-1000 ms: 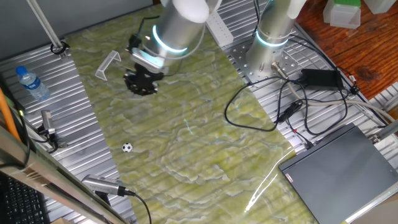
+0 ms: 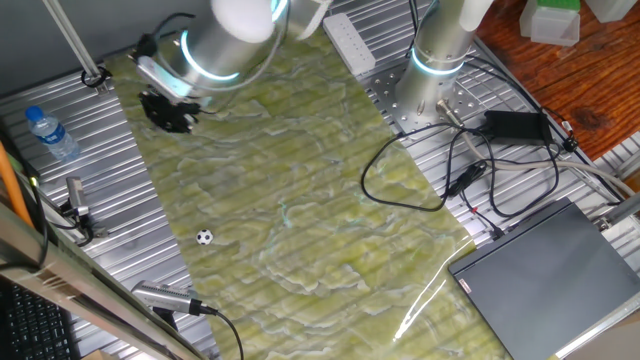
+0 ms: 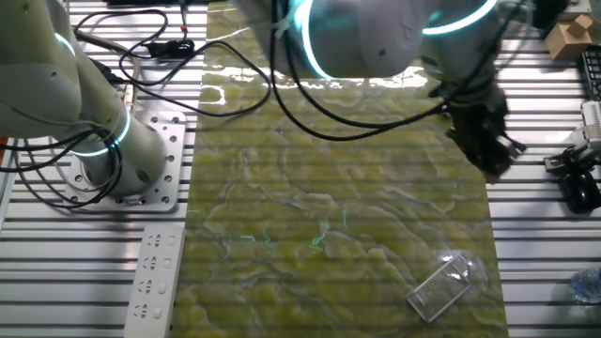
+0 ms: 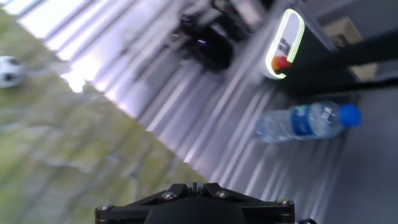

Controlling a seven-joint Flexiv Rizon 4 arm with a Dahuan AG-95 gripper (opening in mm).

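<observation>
My gripper (image 2: 168, 116) hangs over the far-left part of the green marbled mat (image 2: 300, 180), near its left edge. In the wrist view its black fingertips (image 4: 180, 189) meet at the bottom centre, shut, with nothing showing between them. A small black-and-white football (image 2: 204, 237) lies on the mat near the left edge, apart from the gripper; the wrist view shows the ball (image 4: 9, 71) at the far left. A pale grater-like piece (image 3: 439, 287) rests on the mat in exterior view 2; in exterior view 1 the gripper and arm cover it.
A water bottle (image 2: 52, 134) lies on the ribbed metal table left of the mat. A small camera (image 2: 166, 296) stands at the near-left edge. Black cables (image 2: 405, 205), a power strip (image 2: 349, 43) and a laptop (image 2: 545, 280) occupy the right side. The mat's middle is clear.
The arm has swung left and slightly away in exterior view 1, from right of the pale piece to over it, hiding it. The football has stayed in place.
</observation>
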